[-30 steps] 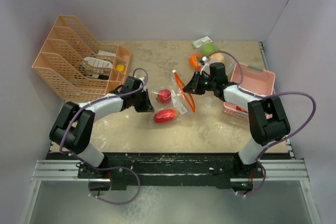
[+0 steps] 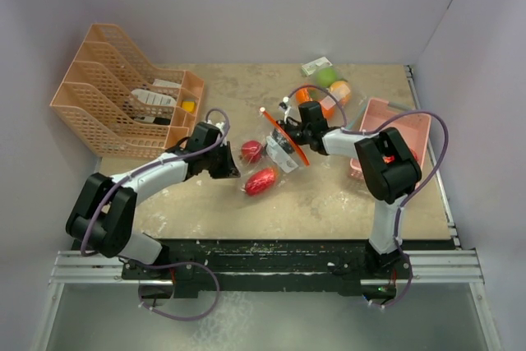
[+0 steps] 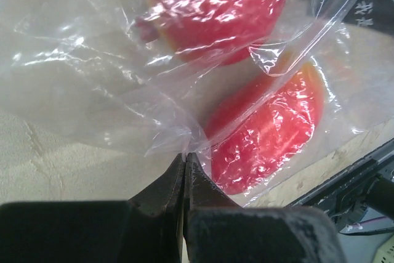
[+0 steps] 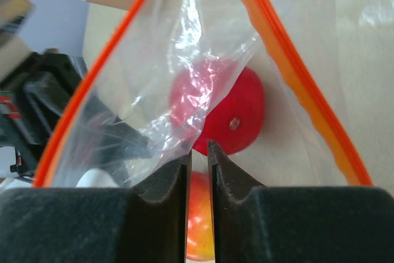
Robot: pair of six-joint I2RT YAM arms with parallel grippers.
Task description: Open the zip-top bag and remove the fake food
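Note:
A clear zip top bag with an orange zip strip (image 2: 295,147) lies mid-table, holding a red round food (image 2: 251,151) and a long red food (image 2: 260,181). My left gripper is shut at the bag's near left, with crumpled plastic at its fingertips; the left wrist view shows both foods under film. My right gripper is slightly open inside the bag's mouth, between the orange strips, above the red round food (image 4: 237,109). The long red food (image 4: 200,214) shows below it.
An orange slotted rack (image 2: 99,92) stands back left. A pink bin (image 2: 419,121) is at the right, partly under my right arm. A bag of green and orange fake food (image 2: 337,88) lies at the back. The near left table is clear.
My right gripper has moved left into the bag's mouth, and its strip has shifted and tilted. The left arm has stayed nearly still.

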